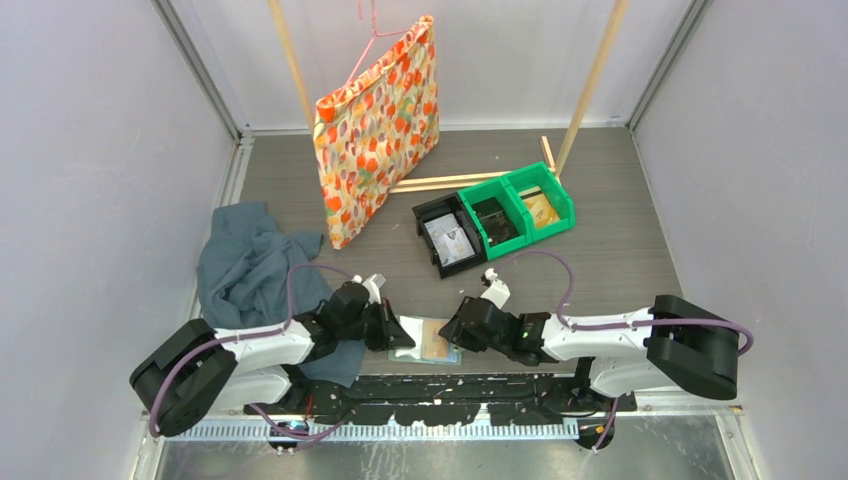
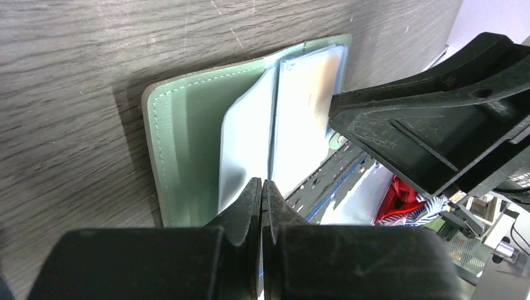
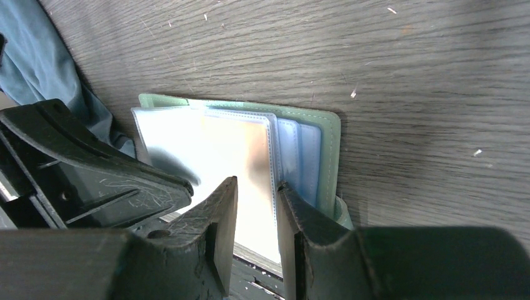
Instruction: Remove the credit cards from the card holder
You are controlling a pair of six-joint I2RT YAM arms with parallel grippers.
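Observation:
A green card holder (image 2: 175, 137) lies spread on the table with clear sleeves (image 3: 309, 156). A pale beige card (image 3: 253, 153) shows inside one sleeve, its lower part running behind my right fingers. My left gripper is shut over the holder, tips together and nothing between them; the card stays in its sleeve outside them. At the holder's right side, my right gripper has its fingers parted, with the sleeve's edge passing by the right fingertip (image 3: 290, 215). Both hands partly cover the holder in the top view.
A black bin (image 1: 421, 213) and a green bin (image 1: 566, 215) stand behind the arms. Blue-grey cloth (image 1: 235, 265) lies at the left. A patterned bag (image 1: 380, 130) hangs at the back left. Bare table stretches to the right.

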